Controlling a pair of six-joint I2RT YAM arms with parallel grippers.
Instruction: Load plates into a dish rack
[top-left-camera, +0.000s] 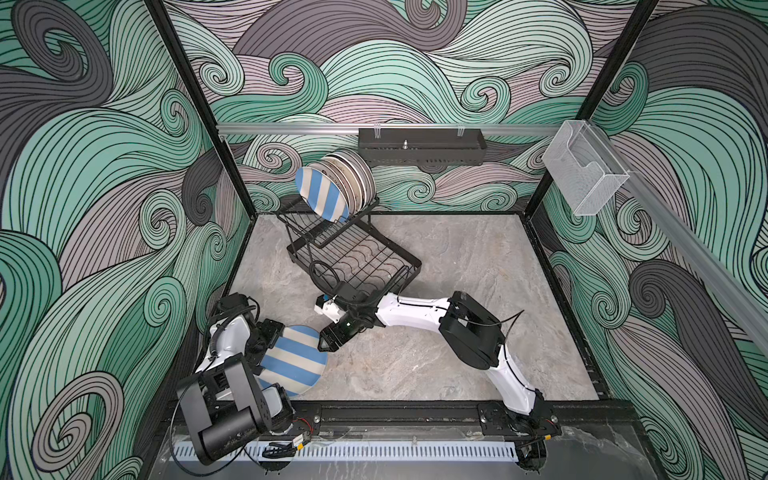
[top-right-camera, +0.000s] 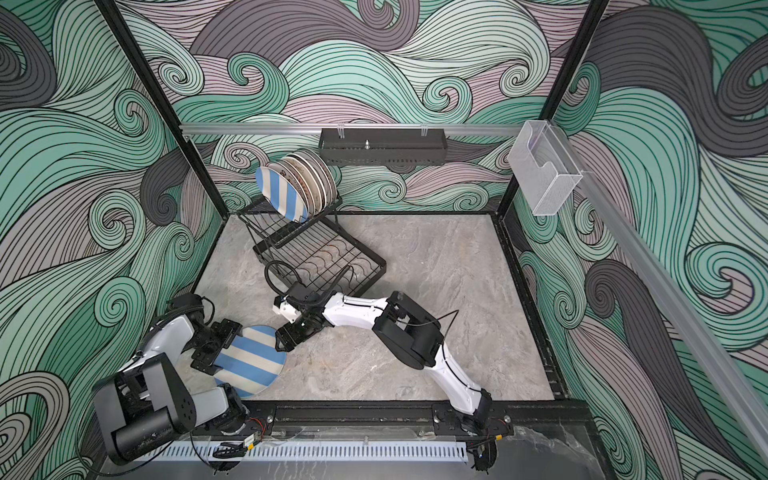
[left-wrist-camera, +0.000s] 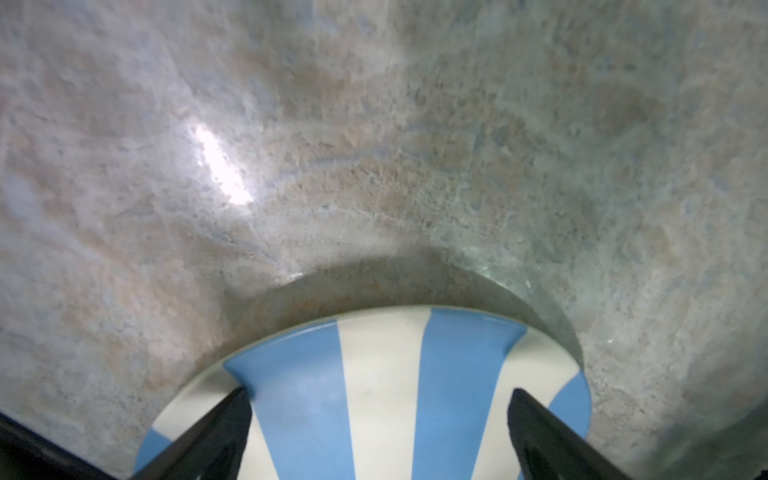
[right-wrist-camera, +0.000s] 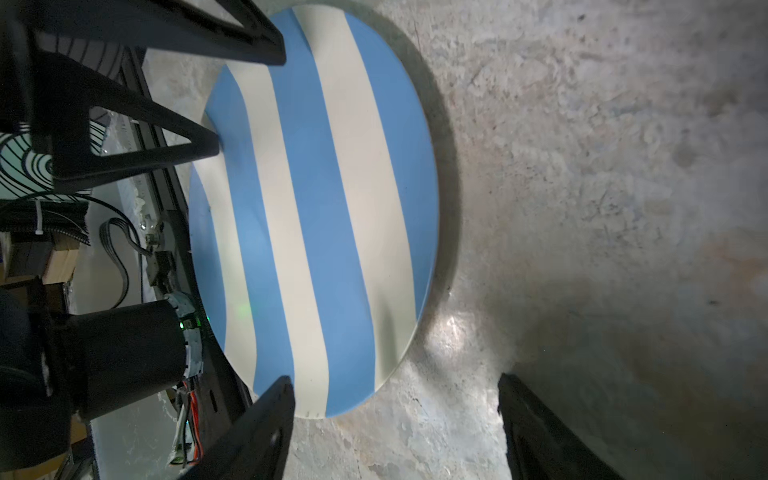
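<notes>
A blue and cream striped plate (top-left-camera: 294, 360) (right-wrist-camera: 312, 216) lies flat on the grey floor at the front left. My left gripper (top-left-camera: 264, 345) is over its left edge; in the left wrist view its fingers stand apart at the plate, with nothing clearly held between them. My right gripper (top-left-camera: 329, 340) hovers by the plate's right edge, open and empty. Behind them the black two-tier dish rack (top-left-camera: 400, 264) (top-right-camera: 368, 264) holds several upright plates (top-left-camera: 320, 192) on its raised rear tier; its lower tier looks empty.
A white mesh holder (top-left-camera: 584, 168) hangs on the right rail and a dark tray (top-left-camera: 420, 144) on the back rail. The floor right of the rack is clear. The plate is close to the front frame edge.
</notes>
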